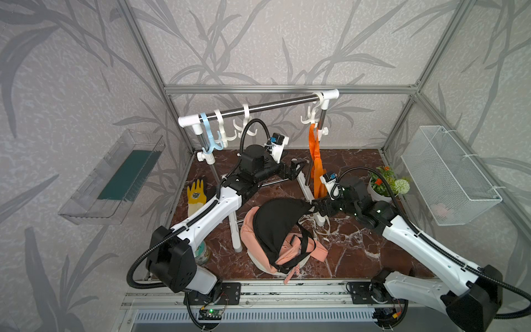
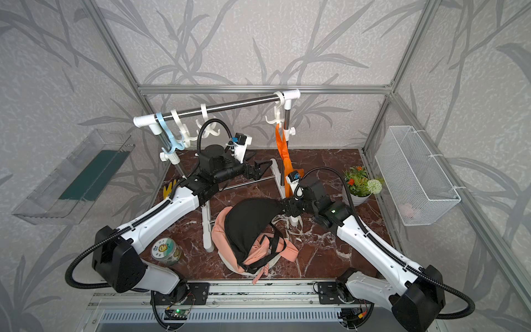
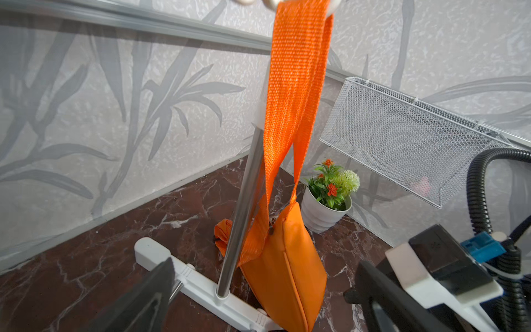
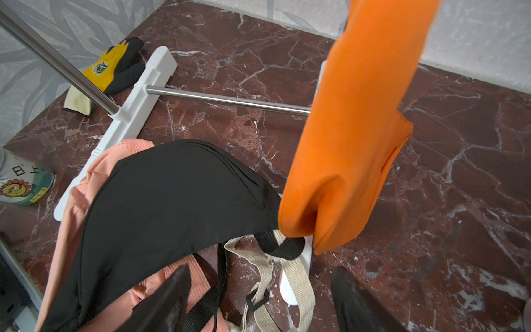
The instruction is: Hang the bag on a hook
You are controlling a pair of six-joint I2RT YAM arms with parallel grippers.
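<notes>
An orange bag hangs by its straps from a white hook at the rail's right end; the right wrist view shows its body close up. My left gripper stands open left of the straps, facing them. My right gripper is open, low in front of the orange bag, with nothing between its fingers. A black and pink backpack lies on the table below, its straps loose.
More white hooks and a blue one hang on the rail's left. A glove, a jar, a potted plant, the rack's feet and side baskets surround the work area.
</notes>
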